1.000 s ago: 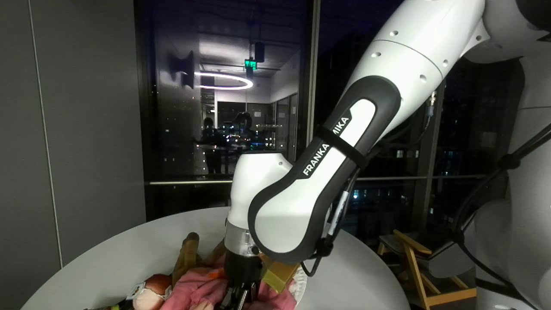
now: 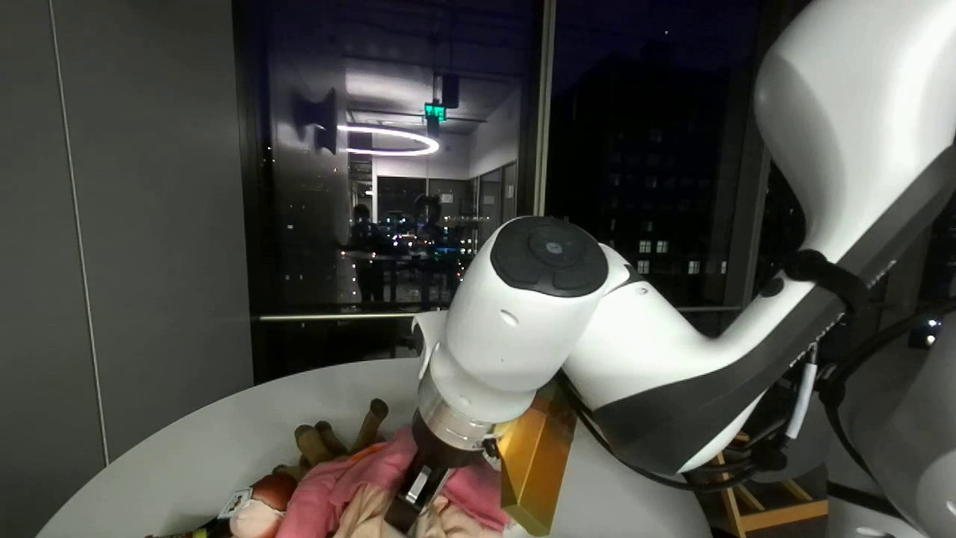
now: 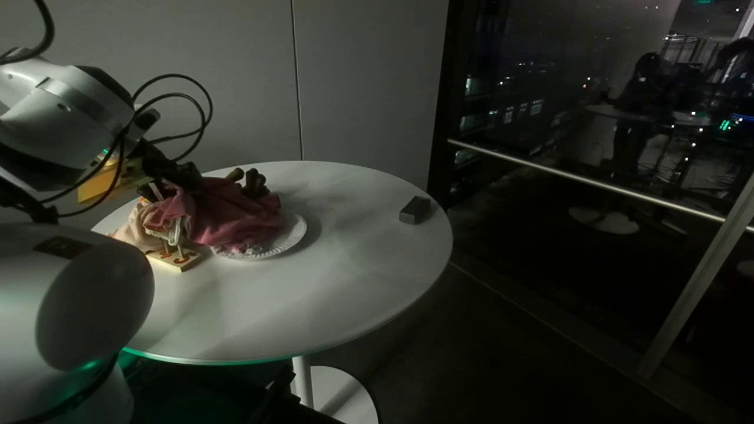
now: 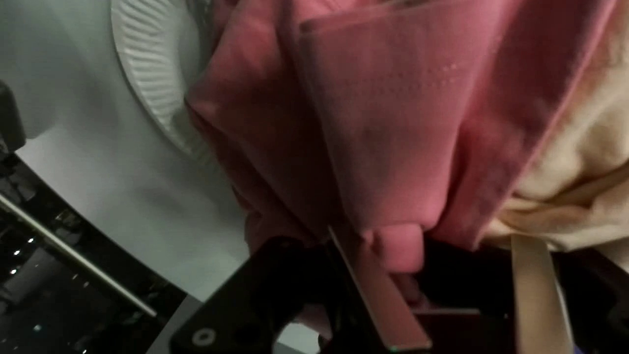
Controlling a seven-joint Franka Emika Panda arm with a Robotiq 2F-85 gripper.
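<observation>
In the first exterior view my gripper (image 2: 414, 499) points down into a heap of cloth. It is low at the pink cloth (image 2: 329, 489) and the cream cloth (image 2: 365, 512). The wrist view has the pink cloth (image 4: 395, 130) filling its middle, with the cream cloth (image 4: 581, 191) along the right. A narrow pink fold runs down among the fingers (image 4: 383, 289). Dark shadow and cloth obscure how the fingers stand and whether they hold that fold. Part of a white plate (image 3: 295, 232) shows under the heap in the second exterior view.
Brown stubby pieces (image 2: 369, 425) stick out behind the cloth. A numbered wooden board (image 3: 177, 260) lies beside the plate. A dark block (image 3: 414, 209) sits near the table's far edge. The white table (image 3: 311, 297) has wide free room in front.
The arm has swung and turned at the wrist; the gripper now tilts, with its tip still at about the same spot in the heap. More cream cloth shows around it, and the brown pieces stand differently.
</observation>
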